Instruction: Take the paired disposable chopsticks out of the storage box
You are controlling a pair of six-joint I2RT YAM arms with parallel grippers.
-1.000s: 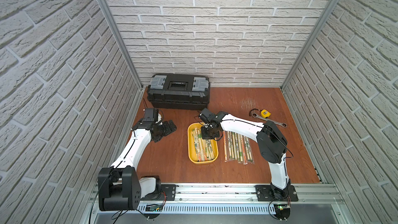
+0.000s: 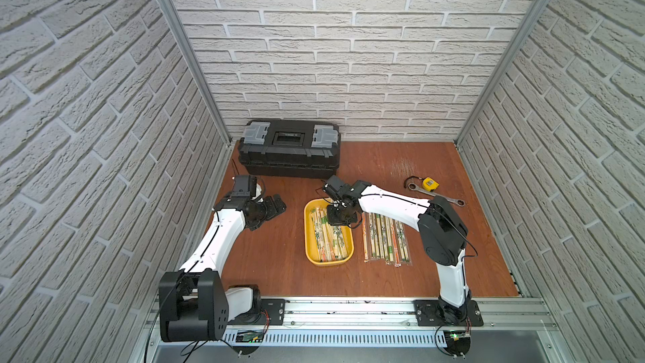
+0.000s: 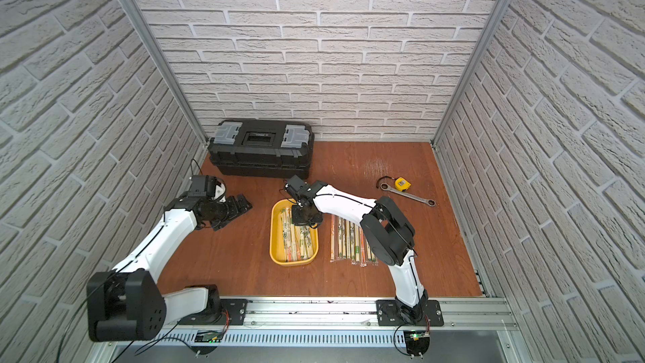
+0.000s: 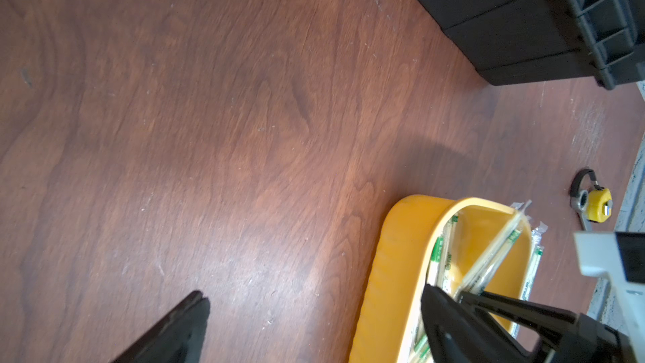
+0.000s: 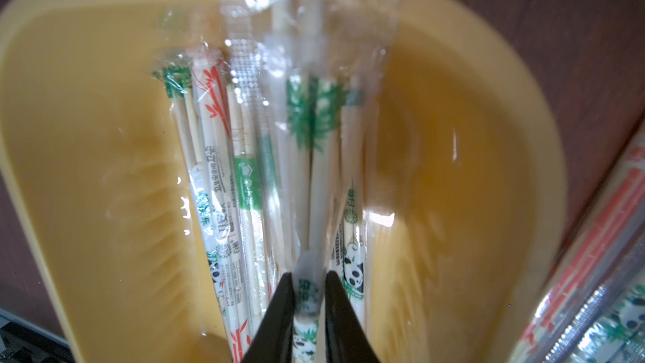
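The yellow storage box [image 2: 310, 252] stands mid-table, holding several wrapped chopstick pairs [image 2: 325, 242]. My right gripper is down at the box, its narrow fingers on either side of one clear-wrapped pair [image 5: 310, 181] with green leaf print. Both fingers come close to that wrapper, but a firm grip cannot be made out. In the left wrist view this pair [image 4: 493, 252] slants, with its far end raised to about the box rim. Other pairs [image 5: 221, 181] lie beneath and to its left. Over bare table left of the box, my left gripper stands open and empty.
Several wrapped pairs [image 2: 384, 238] lie in a row right of the box. A black toolbox [image 2: 289, 158] stands behind; a wrench [image 2: 436, 194] and yellow tape measure [image 2: 430, 184] lie at the back right. Table around the left gripper is clear.
My right arm has shifted slightly right over the box in the past second. The left arm, the box and the row on the table look unchanged.
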